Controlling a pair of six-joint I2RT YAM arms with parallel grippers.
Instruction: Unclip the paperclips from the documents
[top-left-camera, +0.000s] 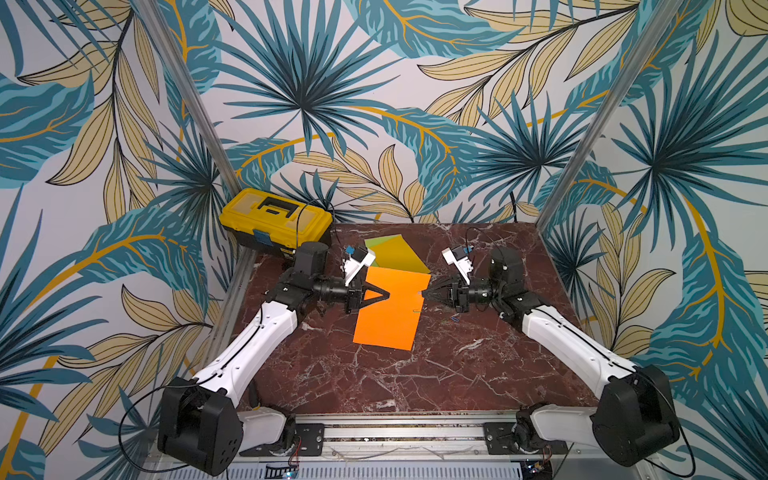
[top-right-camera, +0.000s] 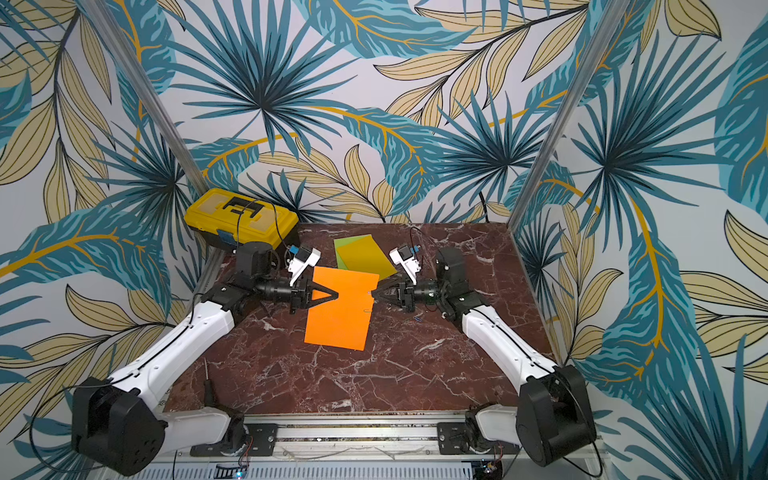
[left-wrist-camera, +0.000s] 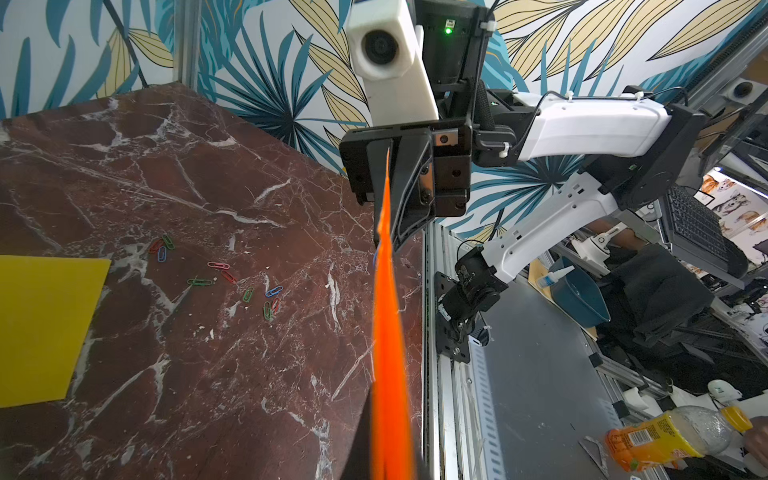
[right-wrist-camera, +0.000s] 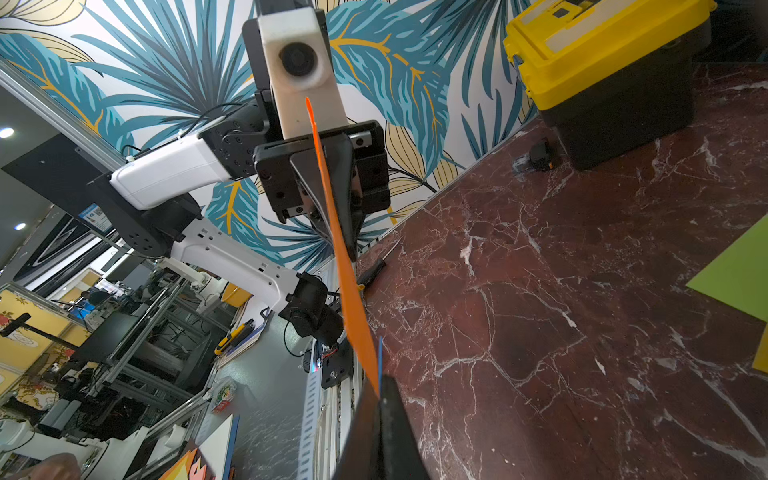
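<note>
An orange sheet (top-left-camera: 388, 320) is held up between my grippers, seen edge-on in both wrist views. My left gripper (top-left-camera: 385, 294) is shut on it at the left part of the sheet. My right gripper (top-left-camera: 428, 293) is shut at the sheet's right edge. A small paperclip (top-left-camera: 417, 310) shows on that right edge, just below the right fingers. Loose coloured paperclips (left-wrist-camera: 217, 265) lie on the marble table, several in a cluster. Yellow (left-wrist-camera: 40, 328) and green (right-wrist-camera: 728, 272) sheets lie toward the back, overlapping.
A yellow toolbox (top-left-camera: 275, 220) sits at the back left. A screwdriver (top-right-camera: 208, 388) lies near the front left of the table. The table's front middle and back right are clear.
</note>
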